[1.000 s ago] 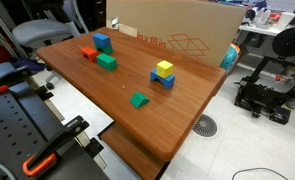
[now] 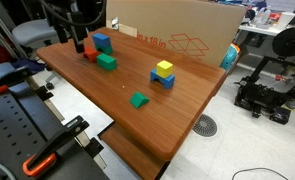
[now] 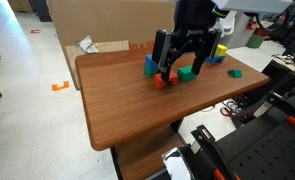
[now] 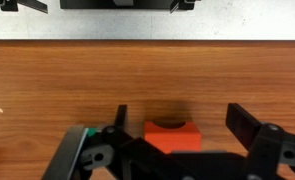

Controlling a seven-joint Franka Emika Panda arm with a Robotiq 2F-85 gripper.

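Note:
In the wrist view my gripper stands open, one finger on each side of a red block (image 4: 172, 136). The block's lower part is cut off by the gripper's own body. From the second exterior view, the fingers hang just above the same red block (image 3: 166, 79); whether they touch it I cannot tell. Beside it are a blue block (image 2: 102, 43) and a green block (image 2: 107, 62). A yellow block (image 2: 165, 69) rests on a blue piece (image 2: 162, 80) farther along the table, and a green triangular piece (image 2: 139, 100) lies nearer the front edge.
The wooden table (image 2: 192, 105) has bare room on its right part, and also at the left in the second exterior view. A cardboard panel (image 2: 187, 30) stands along its back edge. Green and blue blocks sit close to the fingers.
My arm and gripper have come into the first exterior view from the upper left and come down toward the red block. The blocks lie where they were.

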